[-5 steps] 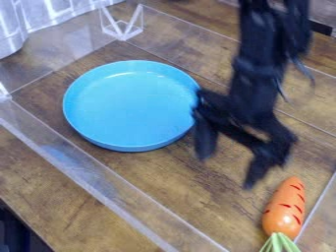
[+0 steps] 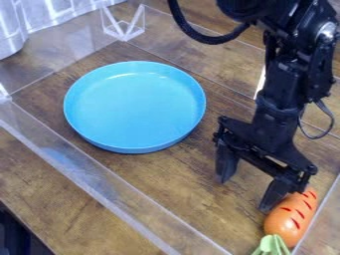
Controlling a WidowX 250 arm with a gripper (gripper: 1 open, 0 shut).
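My black gripper [image 2: 252,177] hangs low over the right side of the wooden board, fingers apart with nothing visible between them. An orange toy carrot [image 2: 293,215] with green leaves lies just below and right of the right finger, at the bottom right. A light blue round plate [image 2: 133,103] sits to the left of the gripper, upper left of centre.
Clear plastic strips [image 2: 103,182] edge the work area. A clear plastic bracket [image 2: 123,25] stands at the top, and a white cloth [image 2: 20,20] lies at the top left. The board below the plate is clear.
Over the last second my gripper has moved right, from near the plate toward the carrot. Over the last second it has shifted clearly toward the carrot. The plate has not visibly moved, but the carrot has turned slightly.
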